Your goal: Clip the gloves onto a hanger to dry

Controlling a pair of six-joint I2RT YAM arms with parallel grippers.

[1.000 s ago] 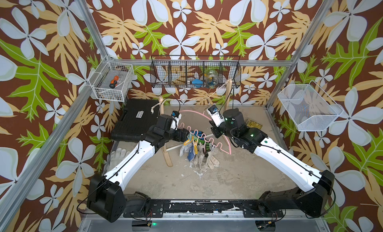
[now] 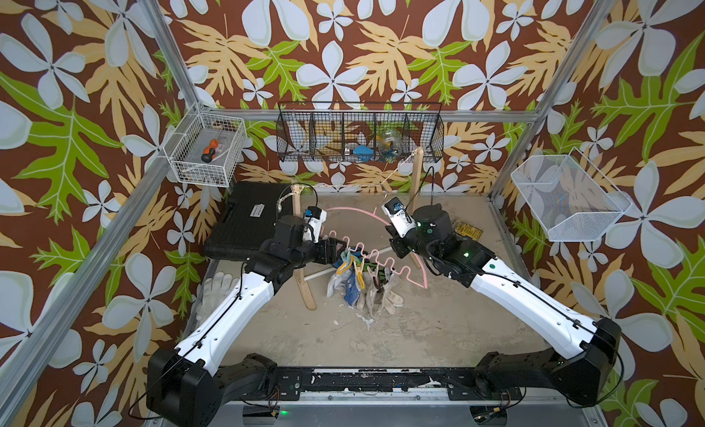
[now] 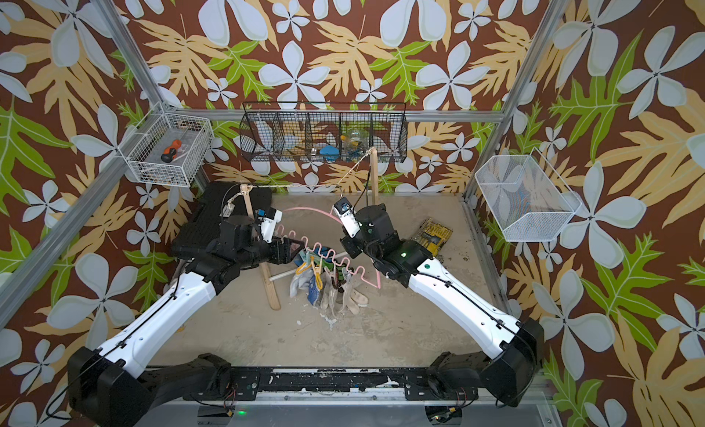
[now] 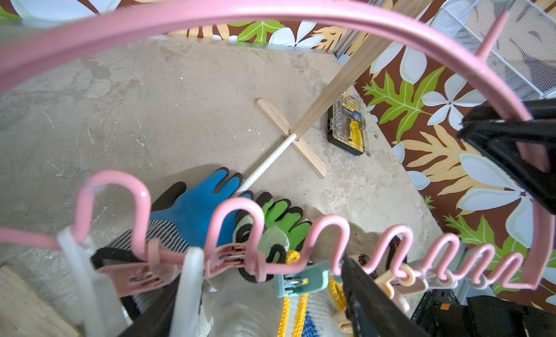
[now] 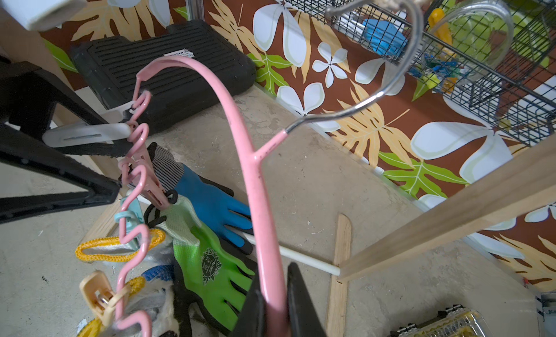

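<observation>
A pink hanger with a row of clips is held between my two arms. My right gripper is shut on its arched bar, below the metal hook. My left gripper is at the looped lower bar; its fingers stand apart around a stretch of bar with clips, the contact partly hidden. Gloves hang from the lower bar: a blue one, a green one and several grey or white ones. White clips at the left end appear to hold nothing.
Two wooden posts carry a rope behind the hanger; the metal hook is close to the rope. A black case lies at back left, a yellow tool box at right. The front table is clear.
My left gripper has moved slightly left and down. The hanger and gloves have shifted a little with it. The right gripper is nearly in place, and the right post's top has moved slightly left.
</observation>
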